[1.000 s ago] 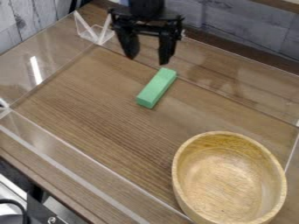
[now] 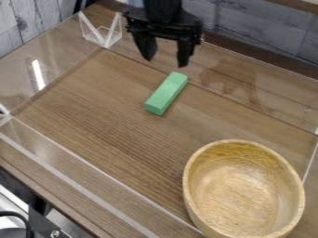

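Observation:
A green rectangular block (image 2: 165, 94) lies flat on the wooden table (image 2: 87, 121), slightly above the middle of the view. My dark gripper (image 2: 163, 54) hangs over the table at the top centre, behind the block and apart from it. Its fingers stand open, and I see nothing held between them. The upper part of the arm runs out of view.
A round tan bowl (image 2: 244, 221) fills the lower right. A clear V-shaped stand sits at the top left near the table's edge. The middle and left of the table are clear. A dark cable shows at the lower left corner.
My gripper has moved slightly to the right over the last second. The green block and the bowl look unmoved.

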